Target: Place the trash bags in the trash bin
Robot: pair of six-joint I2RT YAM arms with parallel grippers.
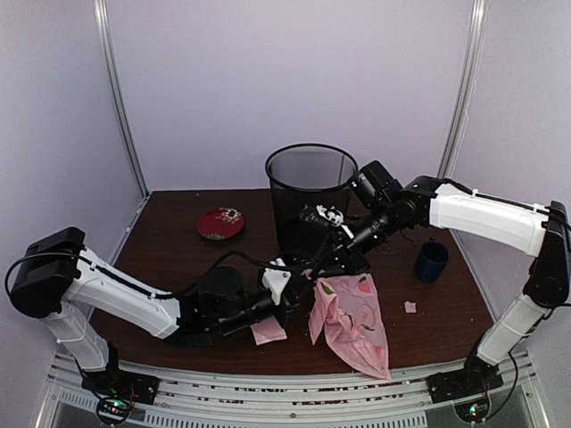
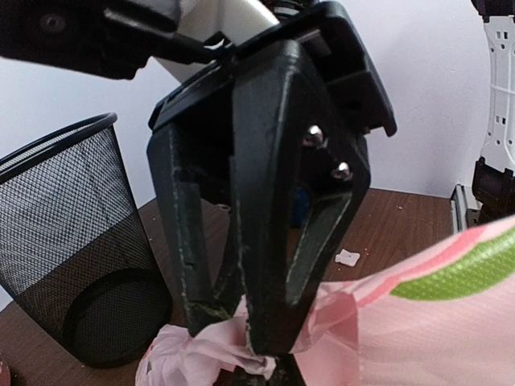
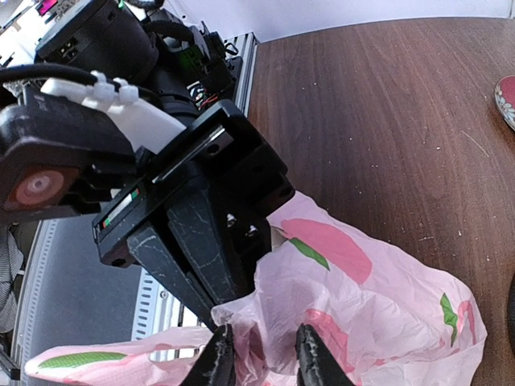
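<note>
A pink bag with red and green fruit prints [image 1: 361,330] hangs near the middle of the table's front. My left gripper is shut on its gathered upper part. My right gripper [image 1: 328,264] is right up against the left one. In the right wrist view its fingers [image 3: 213,358] stand part open, with folds of the bag between them. The black mesh trash bin [image 1: 290,201] stands upright behind both grippers. Another pink piece [image 1: 268,332] shows beside the left arm, partly hidden; whether it is separate cannot be told.
A red plate [image 1: 219,224] lies at the back left and a dark blue cup [image 1: 431,261] stands at the right. A small pink scrap [image 1: 410,307] lies on the brown table. Both arms crowd the space in front of the bin.
</note>
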